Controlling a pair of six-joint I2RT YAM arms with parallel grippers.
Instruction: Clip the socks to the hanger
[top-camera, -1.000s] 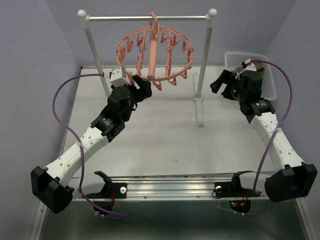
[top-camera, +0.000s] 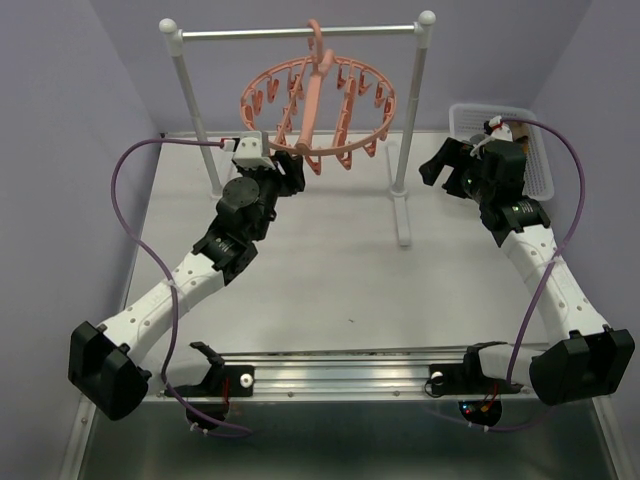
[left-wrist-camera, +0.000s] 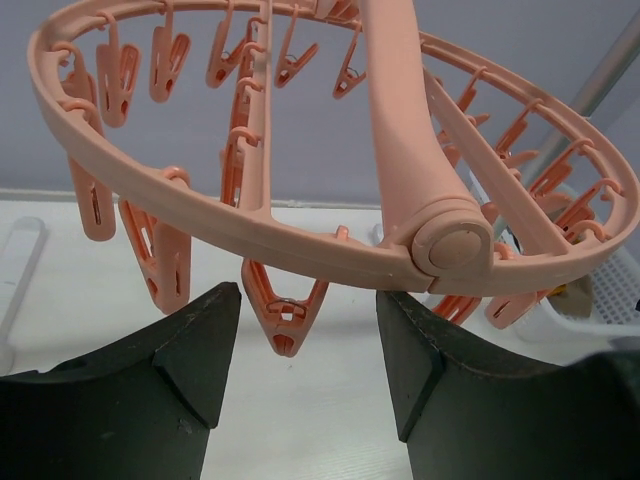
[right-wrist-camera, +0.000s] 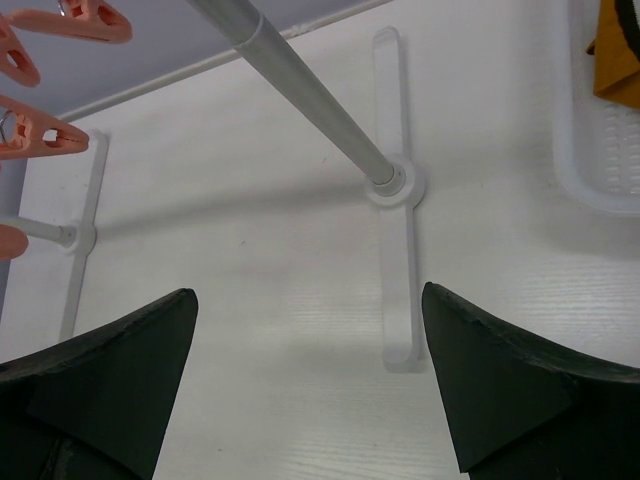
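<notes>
The round pink hanger (top-camera: 383, 135) hangs from the white rack, with clips around its ring and along its inner bars. At the ring's front left, my left gripper (top-camera: 289, 172) is open. In the left wrist view, one clip (left-wrist-camera: 285, 345) hangs between its spread fingers, with space visible on both sides. My right gripper stands wide open and empty, left of the white basket (right-wrist-camera: 568, 165). A mustard-yellow cloth (right-wrist-camera: 617, 60) shows in that basket; whether it is a sock is unclear. The clips I can see carry no socks.
The rack's right post (top-camera: 408, 115) rises between my two grippers, above its foot (top-camera: 402, 222) on the table. More clips (left-wrist-camera: 168, 255) hang close beside the left gripper. The white table's middle (top-camera: 310, 270) is clear.
The hanger and the rack's top have shifted slightly right, and the rack's foot has moved slightly too. My left arm has also crept right. The right arm has stayed still.
</notes>
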